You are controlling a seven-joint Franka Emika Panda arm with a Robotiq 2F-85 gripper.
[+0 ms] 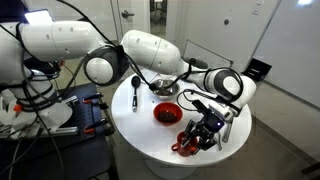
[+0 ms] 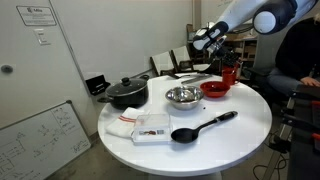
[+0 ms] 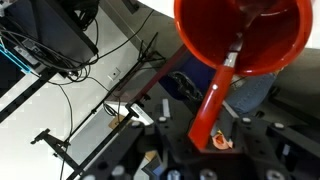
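Observation:
A red mug (image 1: pixel 186 147) is at the front right of the round white table, with its handle side toward the left in exterior view 1. My gripper (image 1: pixel 203 134) is right at the mug, coming from the upper right. In the wrist view the red mug (image 3: pixel 270 45) fills the upper right, and the narrow red handle of a utensil in it runs down between my dark fingers. The fingers stand apart, with the utensil's handle between them; firm contact does not show. In exterior view 2 the mug (image 2: pixel 230 76) is small and partly covered by the arm.
A red bowl (image 1: pixel 167 114) stands close behind the mug, with a metal bowl (image 2: pixel 184 97) beyond it. A black ladle (image 2: pixel 205 127), a clear container (image 2: pixel 152 128) and a black pot (image 2: pixel 128 93) are farther off. The table's front left is clear.

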